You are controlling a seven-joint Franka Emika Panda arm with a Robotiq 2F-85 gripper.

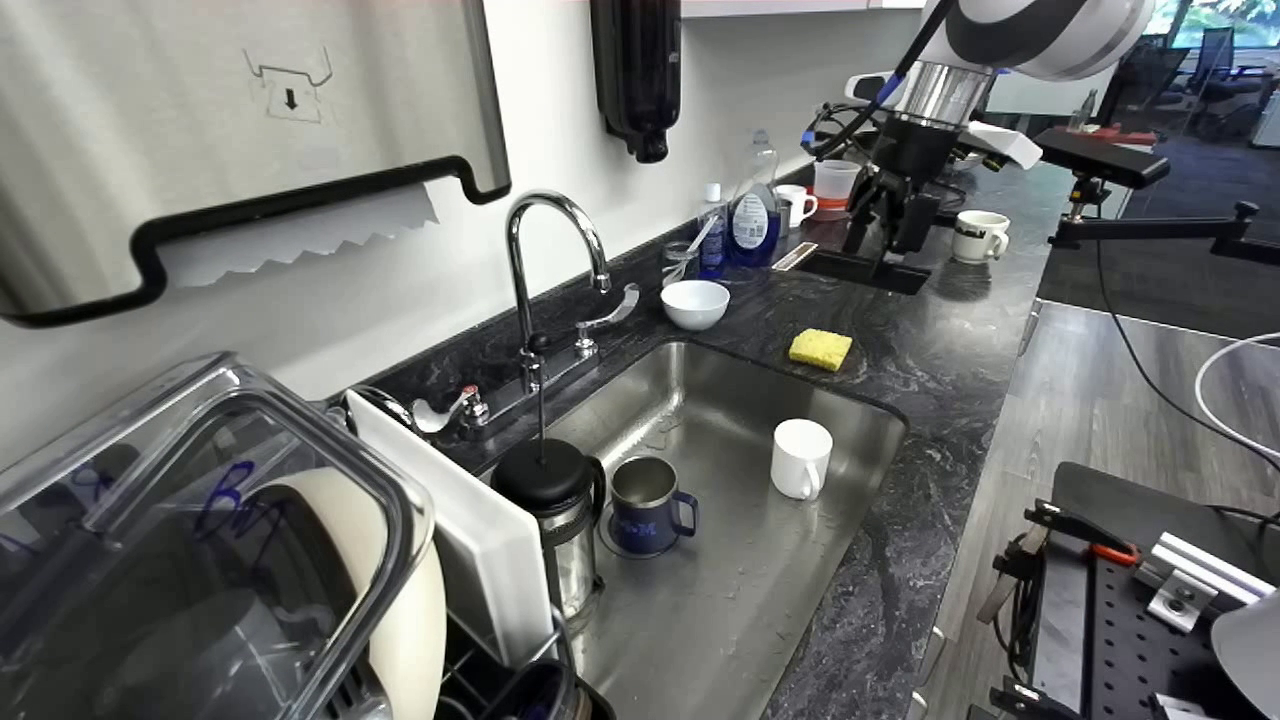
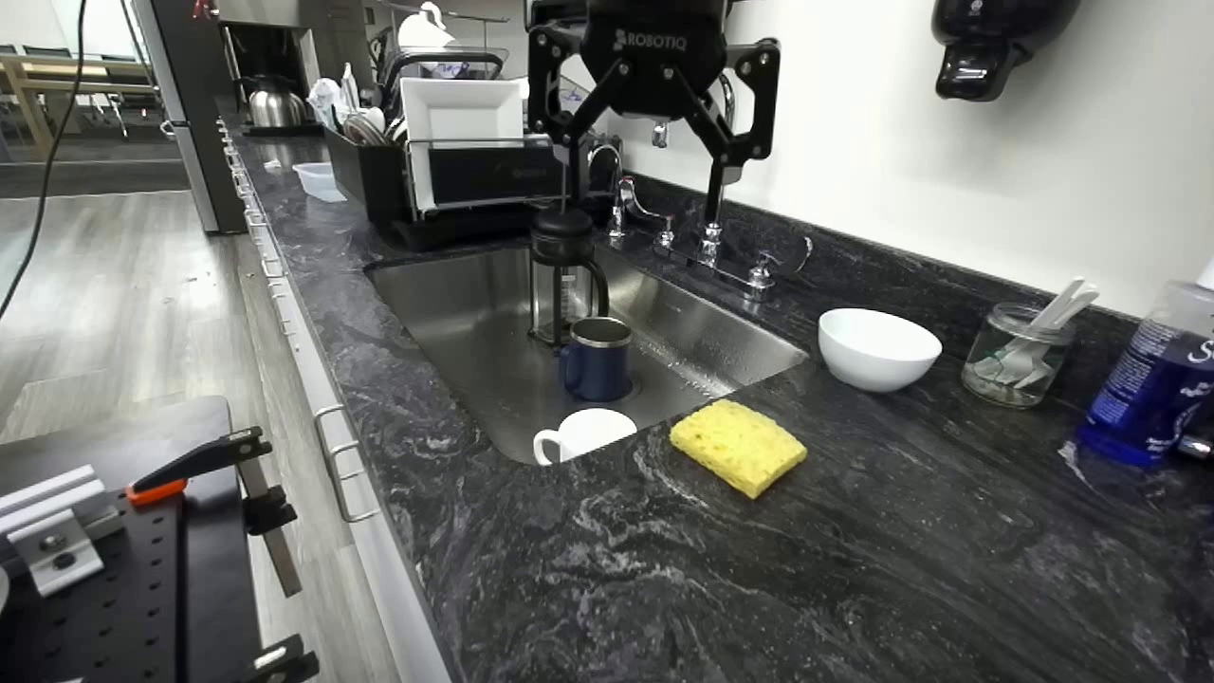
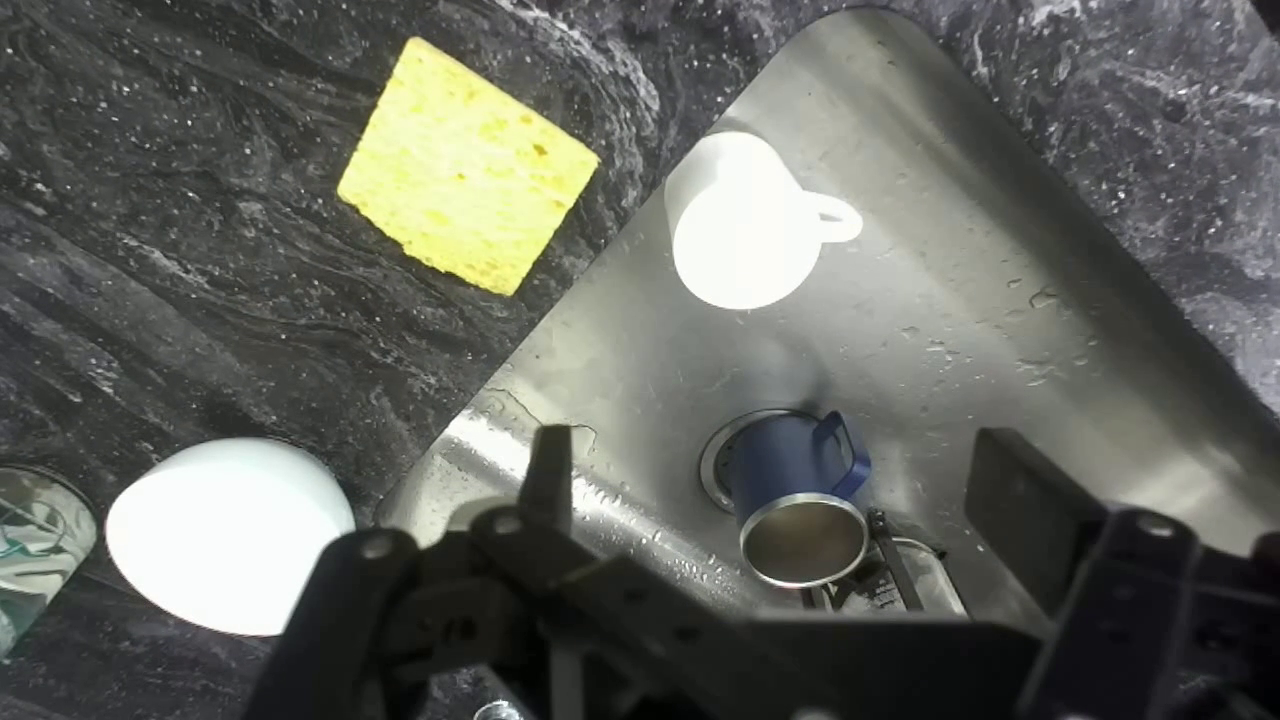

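My gripper is open above the counter and sink, its two fingers wide apart and nothing held between them. In exterior view 1 the gripper shows at the far end, past the sponge. A yellow sponge lies flat on the dark counter by the sink's near edge. Inside the sink are a white mug, a dark blue mug over the drain, and a French press with a black lid. Beside the sink, a white bowl rests on the counter.
A glass jar with utensils and a blue soap bottle stand along the wall. The faucet rises behind the sink. A dish rack stands on the counter at the sink's far end. Counter in front of the sponge is clear.
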